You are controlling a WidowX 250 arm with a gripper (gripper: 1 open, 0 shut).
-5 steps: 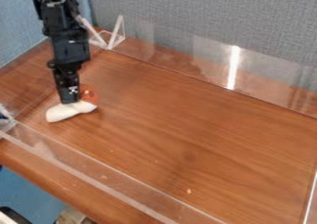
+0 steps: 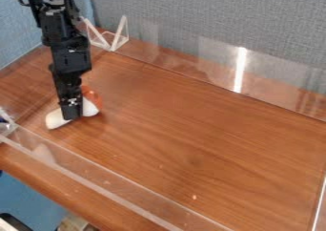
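Note:
My black gripper (image 2: 71, 103) is low over the left part of the wooden table, its fingers down at a white elongated object (image 2: 59, 118) that has an orange-red piece (image 2: 91, 95) at its right rear. The fingers partly hide the white object, and whether they are closed on it is unclear.
The wooden tabletop (image 2: 211, 144) is bare across the middle and right, with clear plastic edging around it. A clear plastic triangular piece (image 2: 110, 39) stands at the back left corner. A small dark item (image 2: 4, 120) sits at the far left edge.
Over the last second my gripper has moved slightly lower onto the white object, covering more of it. The object stays in about the same place.

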